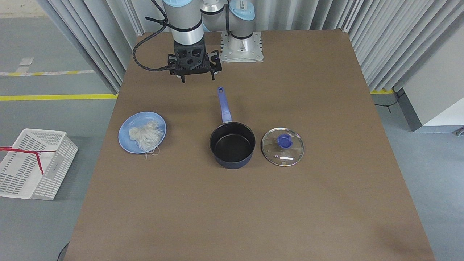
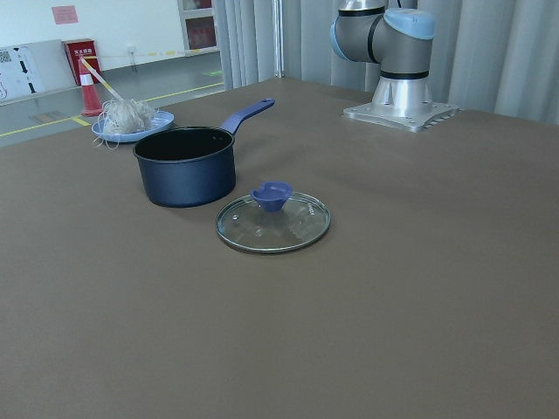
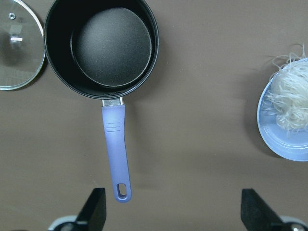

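A dark saucepan (image 1: 232,148) with a blue handle (image 3: 115,144) stands mid-table, the handle toward the robot. Right of it in the front view, the glass lid (image 1: 281,154) with a blue knob lies flat, apart from the pan. To its left, a blue plate (image 1: 126,135) holds a clump of white noodle-like strands (image 3: 291,94). My gripper (image 1: 198,77) hangs at the back, behind and left of the handle's end; in the wrist view its two fingers stand wide open at the bottom edge, nothing between them.
The brown table (image 1: 304,208) is otherwise clear in its front half and on the right. The robot base (image 2: 397,113) is at the back edge. A white basket (image 1: 52,174) sits on the floor at the left.
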